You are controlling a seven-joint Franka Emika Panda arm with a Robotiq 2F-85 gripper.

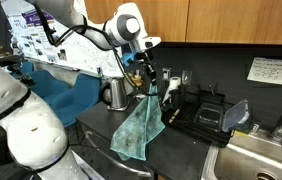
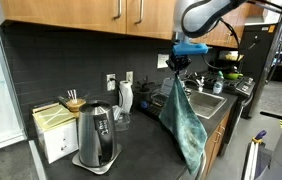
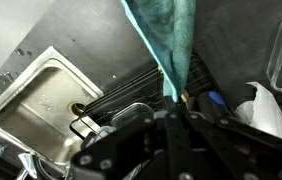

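Observation:
A teal cloth (image 1: 138, 130) hangs in a long drape, its top pinched by my gripper (image 1: 153, 88) and its lower part hanging down over the dark counter. Exterior view 2 has the cloth (image 2: 184, 122) spreading wider toward its bottom, below the shut gripper (image 2: 175, 72). Looking down in the wrist view, the cloth (image 3: 169, 40) narrows to a point at the gripper. Its fingers are shut on that corner. From these views I cannot tell exactly how much of the lower edge touches the counter.
A sink (image 3: 43, 100) and a black dish rack (image 1: 199, 120) lie to the right of the cloth in exterior view 1. A kettle (image 2: 98, 135) stands on the counter, with a white box beside it. Wooden cabinets (image 1: 231, 20) hang above.

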